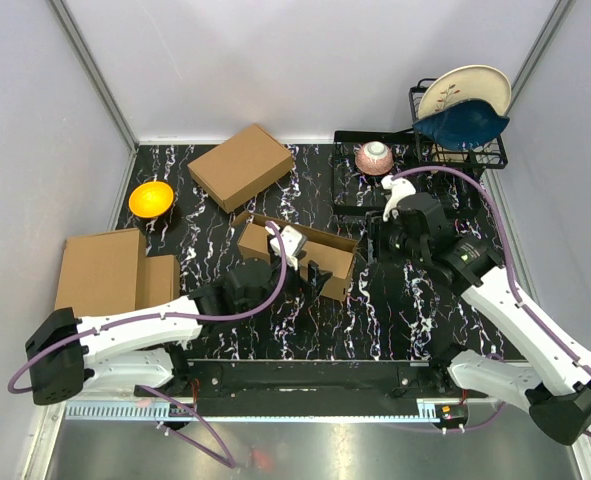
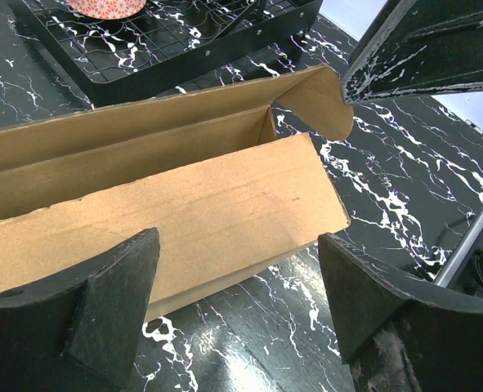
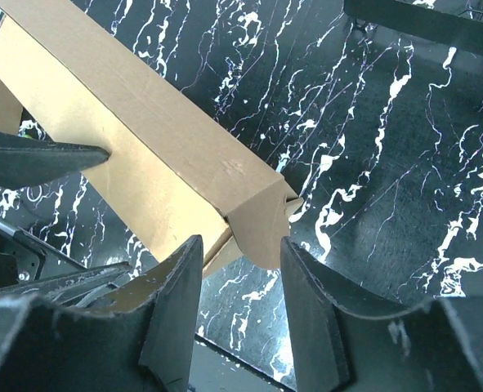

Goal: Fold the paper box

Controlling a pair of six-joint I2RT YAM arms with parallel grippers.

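A half-folded brown cardboard box (image 1: 335, 262) stands mid-table, its long side panel (image 2: 233, 204) facing the left gripper. At its right end a small flap sticks out from the far wall; this flap (image 3: 260, 224) also shows in the right wrist view. My left gripper is at the front side, fingers apart, with the panel beyond them and nothing visibly pinched. One of its fingers (image 3: 90, 157) overlaps the panel in the right wrist view; contact is unclear. Near the right end, my right gripper stands open, the flap just ahead of its tips.
A closed brown box (image 1: 240, 165) lies behind, and more cardboard (image 1: 100, 270) at the left. A yellow bowl (image 1: 151, 199) sits at back left. The black rack (image 1: 350, 209) with a patterned bowl (image 1: 374, 158) stands at back right. Bare marble surface lies right of the box.
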